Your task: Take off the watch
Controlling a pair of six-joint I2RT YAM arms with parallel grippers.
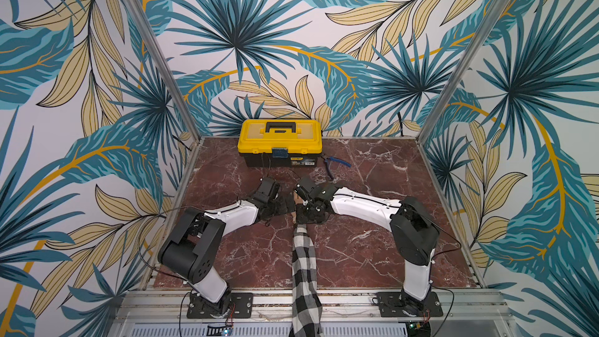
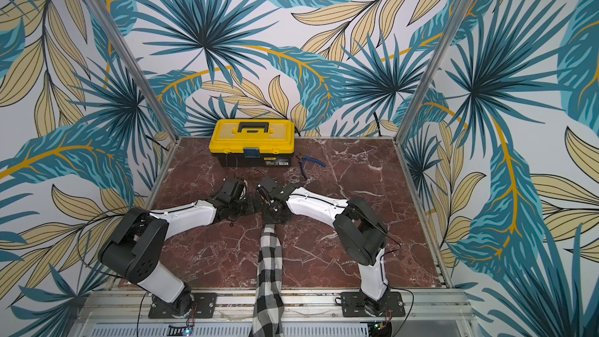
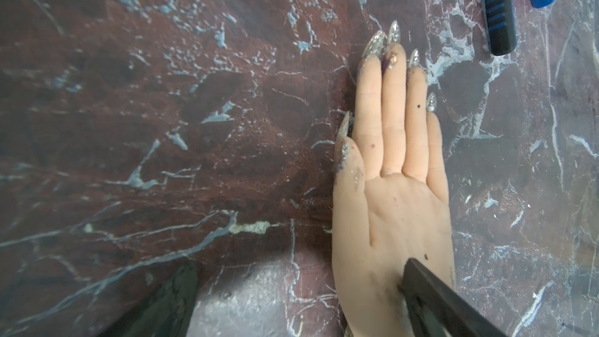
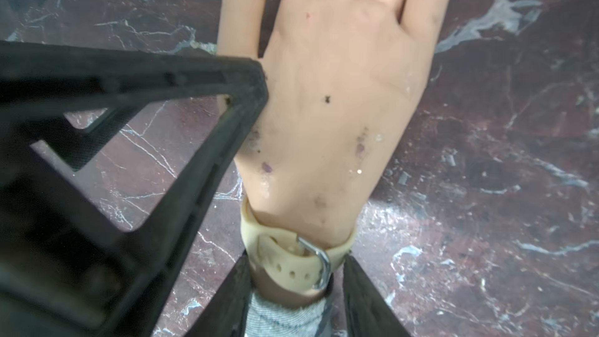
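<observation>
In the right wrist view a pale cream watch strap (image 4: 290, 265) circles the wrist of a mannequin hand (image 4: 330, 106), fastened through a metal buckle (image 4: 323, 259). The hand lies palm up, and the watch face is hidden. My right gripper is part open, a fingertip on each side of the strapped wrist; contact cannot be made out. My left gripper is open, one finger (image 3: 436, 299) over the lower palm and the other over bare table. That gripper's black frame fills the left of the right wrist view, its tip beside the thumb's base.
A checked sleeve (image 1: 305, 268) runs from the hand to the front edge. Behind the grippers stand a yellow-lidded toolbox (image 1: 280, 140) and blue-handled pliers (image 1: 337, 162). Both grippers sit close together; the table's outer sides are clear.
</observation>
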